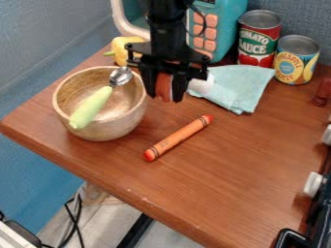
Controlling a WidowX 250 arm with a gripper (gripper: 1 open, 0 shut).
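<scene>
My black gripper (pixel 171 77) hangs just right of a wooden bowl (pixel 114 123), with a reddish-brown object (pixel 165 86) between its fingers, partly hidden by them. The bowl holds a green-handled spoon (pixel 91 107). An orange crayon (pixel 177 139) lies on the table below the gripper. The held object's white cylindrical end sticks out to the right of the gripper's fingers, in front of a folded light-blue cloth (pixel 235 89).
A red can (pixel 258 44), a yellow can (pixel 296 64) and a small dark-red bottle (pixel 323 91) stand at the back right. A yellow object (pixel 126 46) and a teal toy (pixel 220 24) are behind. The table's front and centre right are clear.
</scene>
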